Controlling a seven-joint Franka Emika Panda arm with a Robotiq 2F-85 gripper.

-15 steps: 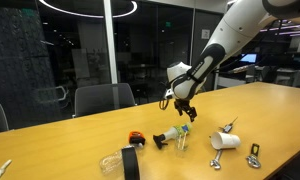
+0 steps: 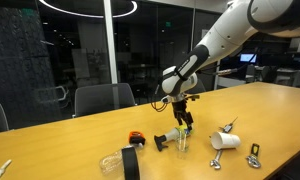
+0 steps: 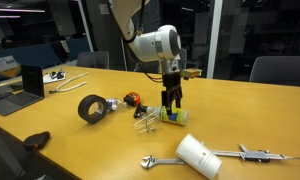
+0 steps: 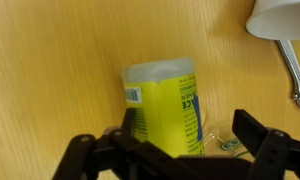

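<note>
A container with a yellow-green label (image 4: 168, 112) lies on the table, its pale end toward the top of the wrist view. My gripper is open above it, with one dark finger on each side and the container's body partly in the gap. In exterior view 2 the gripper (image 3: 172, 103) points down just over the yellow container (image 3: 174, 116). Whether the fingers touch it cannot be told. The container's lower part is hidden by the gripper in the wrist view.
A white cup (image 2: 225, 140) lies on its side to the right, with a wrench (image 4: 294, 75) close by. Clear glassware (image 2: 183, 142) stands beside the container. A black-ringed roll (image 3: 92, 109) and a red object (image 3: 132, 99) lie to the left. The far table has a laptop on it.
My gripper has come down toward the yellow container from a higher position. The objects on the table look unmoved.
</note>
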